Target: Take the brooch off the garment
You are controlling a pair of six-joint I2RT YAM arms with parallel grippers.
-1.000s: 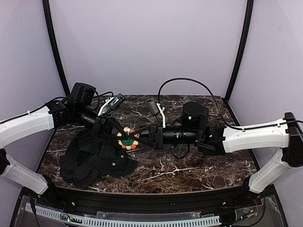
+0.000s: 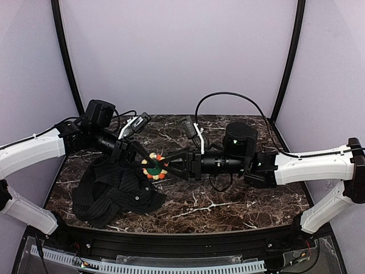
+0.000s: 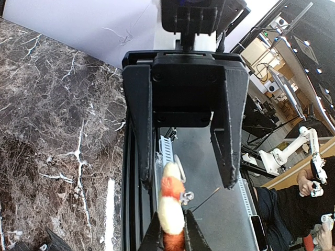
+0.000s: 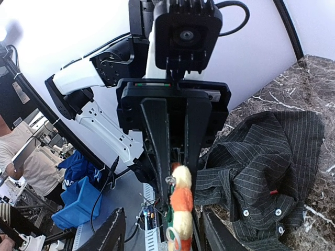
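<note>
A flower brooch [image 2: 154, 171] with green centre and orange and cream petals is held upright between my two grippers, seen edge-on in both wrist views [image 3: 172, 204] [image 4: 181, 204]. My left gripper [image 2: 148, 162] is shut on it. My right gripper [image 2: 174, 164] stands open just to the brooch's right, its fingers either side of the brooch's edge in the right wrist view. Metal pin parts show on the brooch. The dark pinstriped garment [image 2: 108, 194] lies crumpled on the table at the left, below the left arm, with white buttons visible.
The marble tabletop [image 2: 228, 211] is bare at front centre and right and at the back. White walls enclose the back and sides, and a dark rail runs along the front edge.
My right gripper has shifted slightly right over the last second. My left gripper and the garment look unchanged.
</note>
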